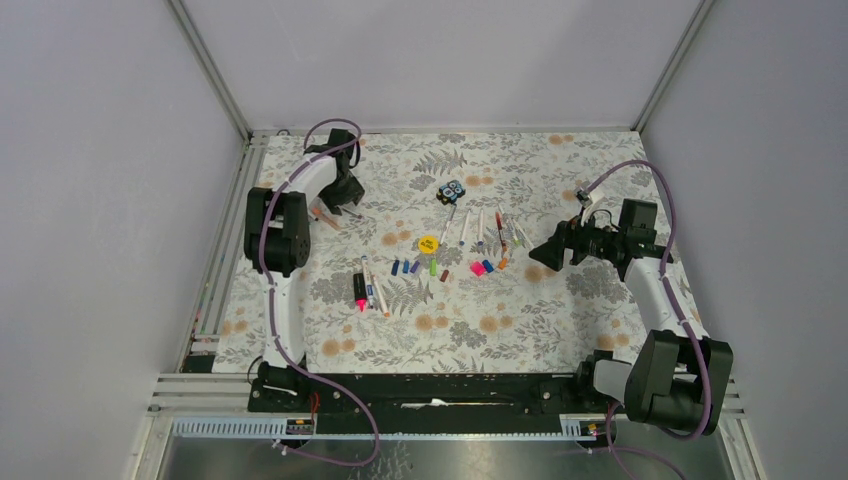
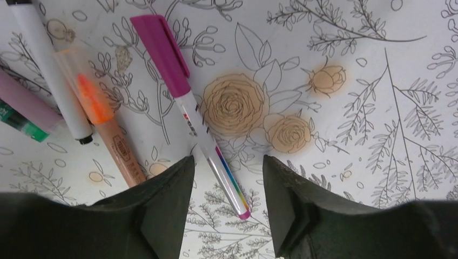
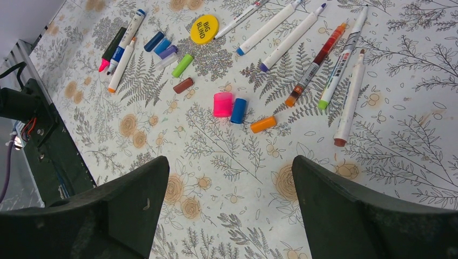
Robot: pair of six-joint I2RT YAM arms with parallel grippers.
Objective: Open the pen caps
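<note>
In the left wrist view my left gripper is open above a white pen [image 2: 211,149] with a purple cap [image 2: 159,50], which lies between its fingertips. An orange-capped pen [image 2: 123,148] and a white black-ended marker [image 2: 54,75] lie to its left. My right gripper stands open over bare table at the right, short of uncapped white markers [image 3: 350,97], a brown pen [image 3: 316,63] and loose caps such as pink [image 3: 222,105], blue [image 3: 238,110] and orange [image 3: 263,124].
A yellow disc [image 3: 204,29] lies mid-table among several markers and caps. A small dark patterned object [image 1: 450,192] sits behind them. Several markers [image 1: 372,290] lie at the front left. The near right of the table [image 1: 540,330] is clear.
</note>
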